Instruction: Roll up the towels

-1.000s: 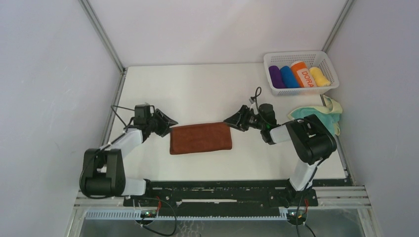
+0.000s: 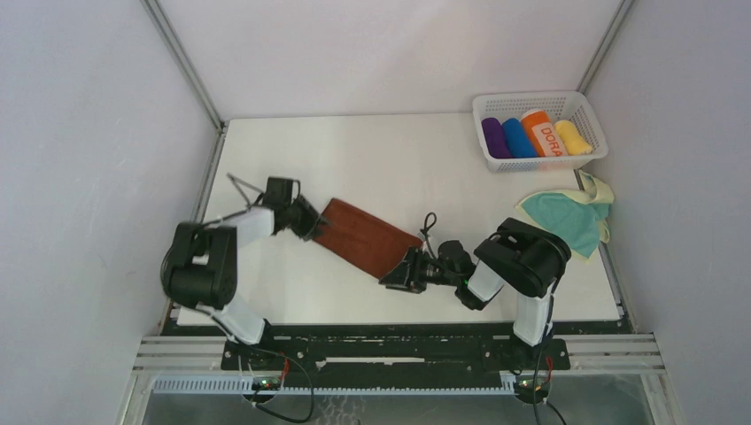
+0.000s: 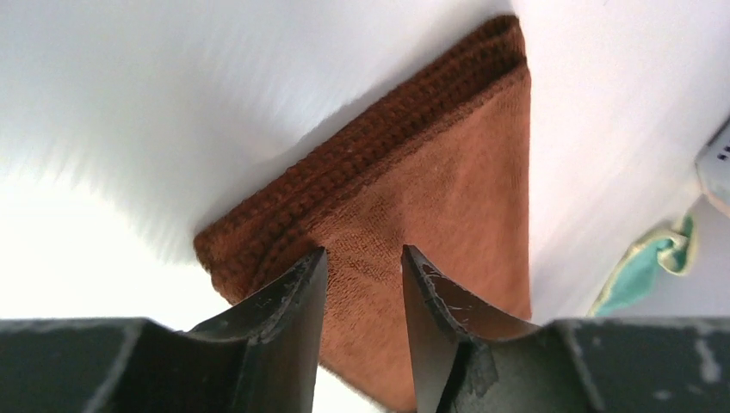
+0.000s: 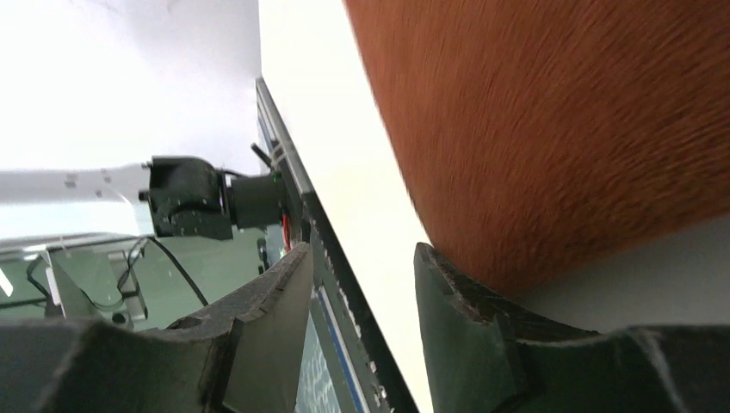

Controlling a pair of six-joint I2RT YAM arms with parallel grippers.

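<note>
A folded brown towel (image 2: 366, 237) lies aslant mid-table in the top view, from upper left to lower right. Its layered folded edge (image 3: 370, 146) shows in the left wrist view. My left gripper (image 2: 316, 227), blurred, is at the towel's left end. In its wrist view that gripper has its fingers apart, the brown cloth showing behind the gap. My right gripper (image 2: 392, 276) is at the towel's lower right end. Its wrist view shows the gripper open with nothing between its fingers, the towel's brown surface (image 4: 551, 112) just beyond.
A white basket (image 2: 542, 165) at the back right holds purple, blue, orange and yellow rolls. A teal and yellow cloth (image 2: 567, 221) lies rumpled at the right edge, close to the right arm. The table's back and left areas are otherwise bare.
The towel lay nearly level before and is now turned, left end farther back, right end nearer the front. My left gripper moved away from the front; my right moved forward and left.
</note>
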